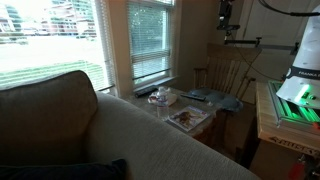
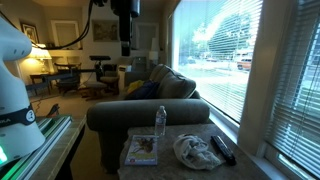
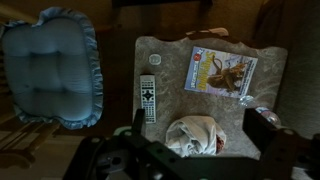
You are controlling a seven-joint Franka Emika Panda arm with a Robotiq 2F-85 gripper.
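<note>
My gripper hangs high above a small stone-topped table (image 3: 170, 60), its two dark fingers spread wide with nothing between them. Below it lies a crumpled white cloth (image 3: 192, 134). A dark remote (image 3: 148, 98) with pale buttons rests left of the cloth in the wrist view. Toward the table's far corner there is a flat magazine or case (image 3: 220, 72) with a brown animal on it. A clear bottle (image 2: 160, 121) stands upright between case and cloth in exterior view 2; the wrist view shows only part of it from above.
A grey sofa (image 2: 178, 93) adjoins the table, with windows (image 2: 225, 50) alongside. In the wrist view a chair with a blue cushion (image 3: 50, 70) stands left of the table. The air between gripper and tabletop looks clear.
</note>
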